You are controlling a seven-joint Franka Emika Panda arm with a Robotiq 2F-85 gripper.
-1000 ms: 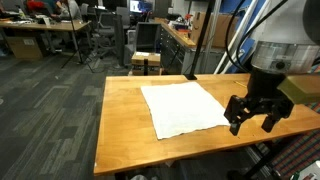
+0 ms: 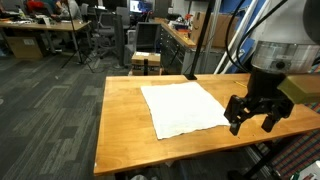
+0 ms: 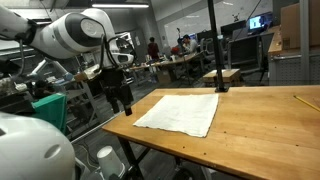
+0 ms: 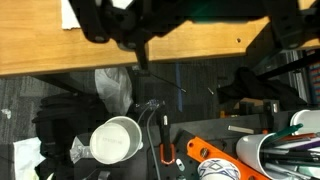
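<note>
A white sheet [image 2: 185, 108], perhaps cloth or paper, lies flat on the wooden table [image 2: 120, 135]. Nothing rests on it. My gripper [image 2: 251, 126] hangs over the table's near right side in exterior view 1, pointing down beside the sheet. Its two dark fingertips stand apart with nothing between them, so it is open. In exterior view 2 the gripper [image 3: 121, 108] is at the table's left end, clear of the surface. From the wrist, only a corner of the sheet [image 4: 70, 14] shows at the upper left, with the table edge below the fingers.
Beyond the table edge, the wrist view shows a white round container [image 4: 116, 139], a red-and-black tool [image 4: 167, 145] and a cup of pens [image 4: 285, 150]. A thin yellow stick [image 3: 306, 102] lies on the tabletop's far right. Much of the wood around the sheet is bare.
</note>
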